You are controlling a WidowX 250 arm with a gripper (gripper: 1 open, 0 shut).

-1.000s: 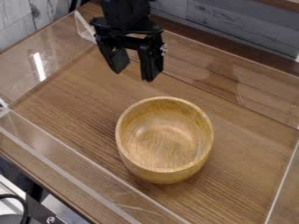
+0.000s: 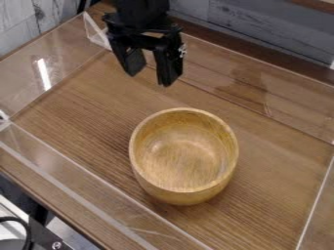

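The black robot arm reaches in from the top of the camera view, its gripper [image 2: 147, 68] hanging over the upper-middle of the wooden surface. Its dark fingers point down; whether they are open or shut, or have anything between them, is hard to tell. Below it, a tan oval bowl [image 2: 183, 178] sits on the wood, empty as far as it shows.
The wooden surface [image 2: 261, 98] is clear around the bowl and to the right. Clear plastic-looking edging [image 2: 33, 73] runs along the left, and a black cable [image 2: 16, 229] lies at the bottom left.
The arm and gripper have shifted slightly upward in the view over the last moments. The bowl has not moved.
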